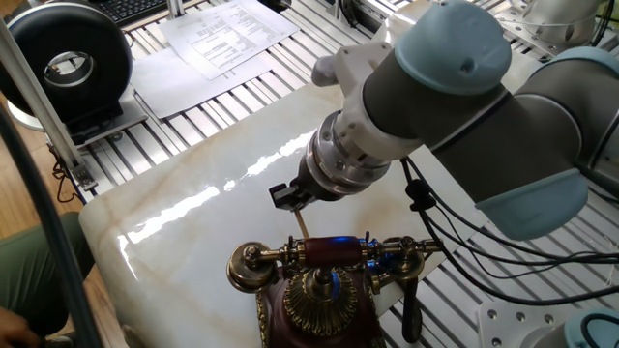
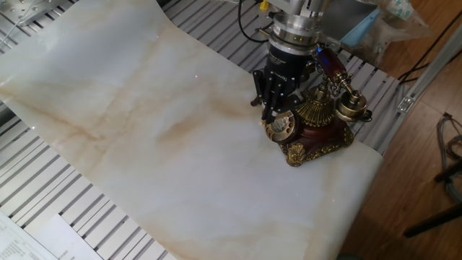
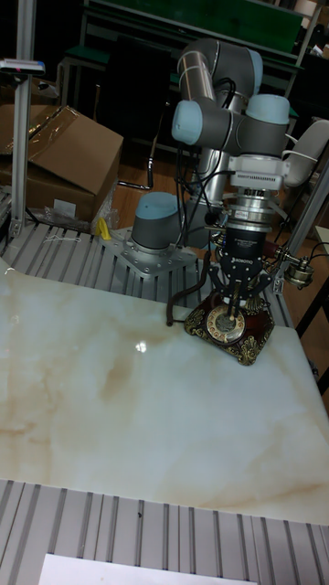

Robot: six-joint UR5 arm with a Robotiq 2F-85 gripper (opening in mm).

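An old-style telephone in dark red and brass stands at the table's end, its handset (image 1: 334,251) lying across the cradle. Its round rotary dial (image 2: 282,127) faces the open tabletop. My gripper (image 2: 266,115) points down just in front of the dial, its fingers close together. A thin tan stick (image 1: 303,224) runs down from the fingertips toward the telephone, and the gripper looks shut on it. The handset hides the stick's lower end in the first exterior view. Whether its tip touches the dial cannot be made out.
The glossy marbled sheet (image 3: 117,390) is bare away from the telephone. Black cables (image 1: 503,275) hang from the arm beside the telephone. Papers (image 1: 208,43) lie on the slatted table, near a black ring-shaped device (image 1: 111,58).
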